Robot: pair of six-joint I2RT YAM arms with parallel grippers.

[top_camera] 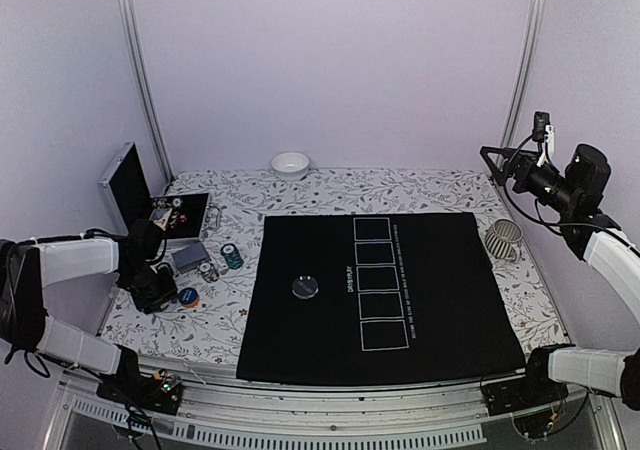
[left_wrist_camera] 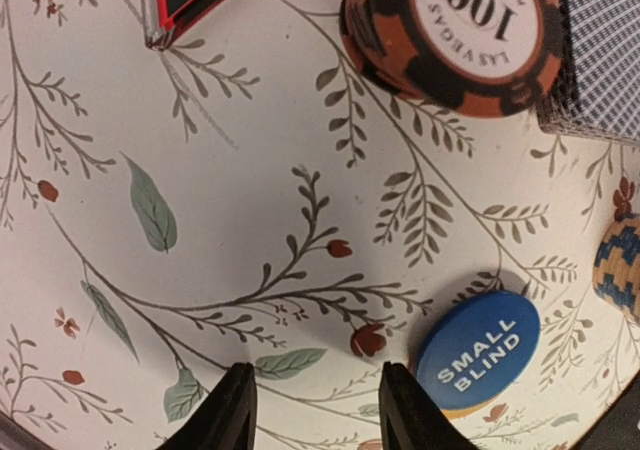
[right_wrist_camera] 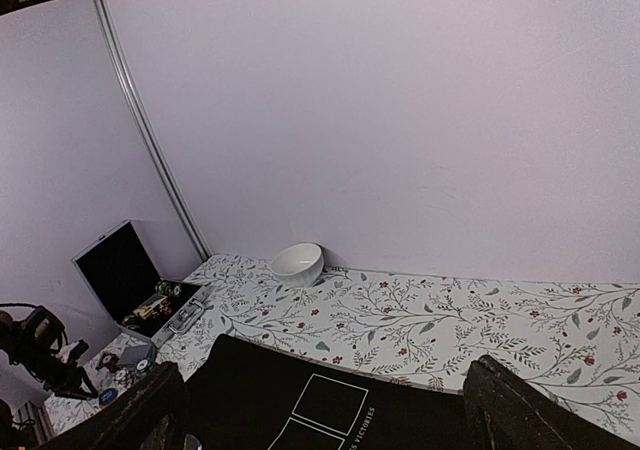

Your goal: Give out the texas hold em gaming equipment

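My left gripper is low over the table at the left, fingertips a little apart; what is between them is hidden or not visible. The blue SMALL BLIND button (left_wrist_camera: 475, 350) lies right of its fingertips. An orange-and-black 100 chip stack (left_wrist_camera: 465, 30) and a patterned card deck (left_wrist_camera: 590, 60) lie above it in that view. An open metal case (top_camera: 185, 225) stands behind. My right gripper (top_camera: 505, 165) is raised open at the far right, holding nothing.
The black mat (top_camera: 460, 290) with printed boxes fills the middle, a round disc (top_camera: 305, 287) on it. A white bowl (top_camera: 290, 165) is at the back, a striped object (top_camera: 502, 240) at the right.
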